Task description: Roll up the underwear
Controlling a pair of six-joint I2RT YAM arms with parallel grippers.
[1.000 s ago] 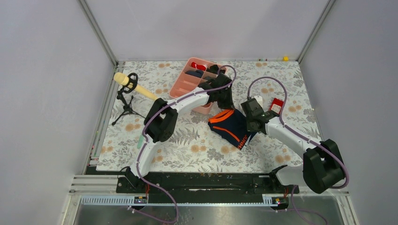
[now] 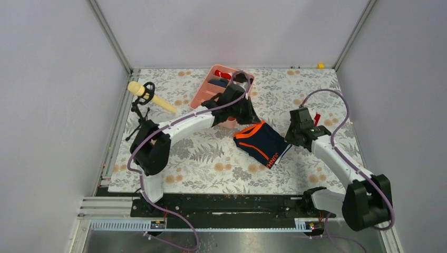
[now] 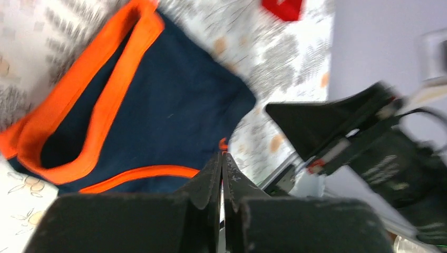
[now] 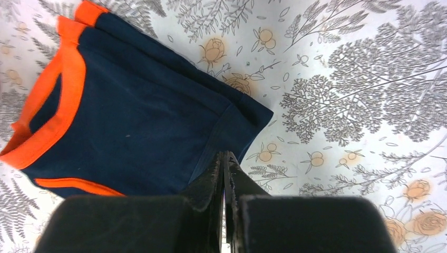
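Observation:
The underwear (image 2: 266,141), navy with orange trim, lies folded on the patterned table surface. In the left wrist view, the underwear (image 3: 174,105) shows its orange waistband at the upper left. My left gripper (image 2: 256,122) is at the top edge of the cloth; its fingers meet in the left wrist view, nothing visible between them. My right gripper (image 2: 288,140) is by the cloth's right corner. In the right wrist view, the right gripper is shut, its tips over or near the lower edge of the cloth, no fabric visible between them. Contact with the cloth cannot be judged.
A pink divided box (image 2: 197,99) with rolled cloth items stands behind my left arm, partly covered by it. A red item (image 2: 317,119) peeks out behind the right gripper. At left stand a black tripod (image 2: 139,118) and a yellow roller (image 2: 166,104). The front table area is clear.
My right gripper has shifted right, to the cloth's corner. The underwear looks much the same.

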